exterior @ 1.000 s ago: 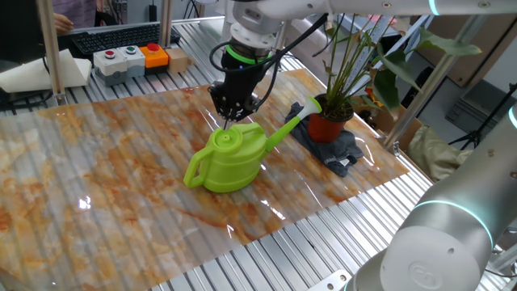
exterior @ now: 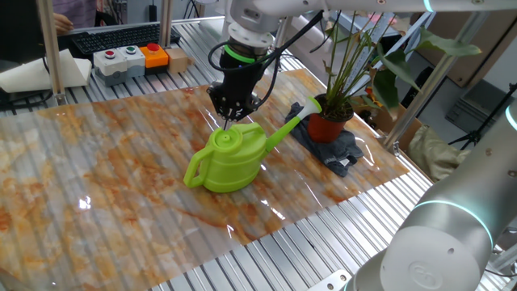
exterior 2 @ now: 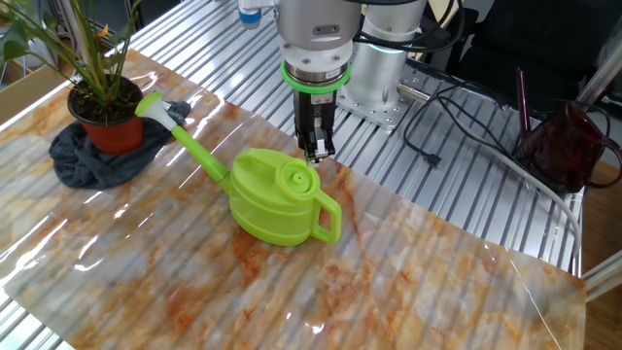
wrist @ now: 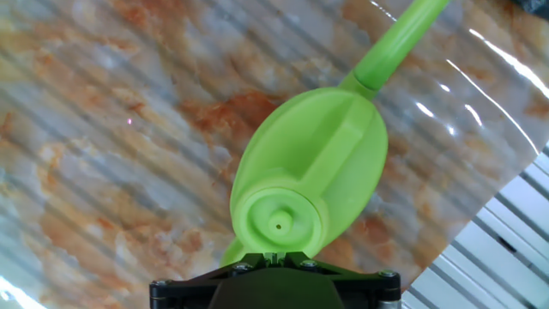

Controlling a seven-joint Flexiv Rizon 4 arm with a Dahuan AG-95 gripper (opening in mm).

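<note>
A light green watering can (exterior: 234, 166) stands upright on the marbled sheet, its spout (exterior: 287, 129) reaching toward the potted plant. In exterior view 2 its handle (exterior 2: 330, 216) is on the right, the spout on the left. My black gripper (exterior 2: 318, 158) points down just above the lid end, near the round cap (wrist: 280, 225). The fingertips of the gripper are drawn together at the bottom of the wrist view, and nothing shows between them. Whether the tips touch the can is hard to tell.
A potted plant (exterior: 327, 125) stands on a dark cloth (exterior: 343, 149) beyond the spout. Button boxes (exterior: 119, 65) and a keyboard (exterior: 117, 38) sit at the back. A dark red watering can (exterior 2: 564, 146) is off the sheet. The marbled sheet (exterior 2: 418, 282) has wide free room.
The arm and gripper have shifted very slightly left in exterior view 1. The watering can and the plant have not moved.
</note>
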